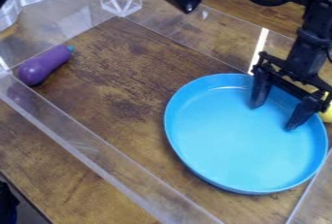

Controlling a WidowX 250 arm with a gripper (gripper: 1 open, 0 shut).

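My black gripper [278, 106] reaches down at the right over the far rim of a blue round plate [240, 143], its fingers inside the plate's upper right. Whether anything is between them is hard to see. A purple eggplant [46, 65] lies at the far left on the wooden surface. A yellow object [325, 114] peeks out at the right edge behind the gripper and plate, mostly hidden.
Clear plastic walls border the wooden area [123, 73] on the left and back. The middle of the wood, left of the plate, is bare. A dark object sits in the bottom left corner.
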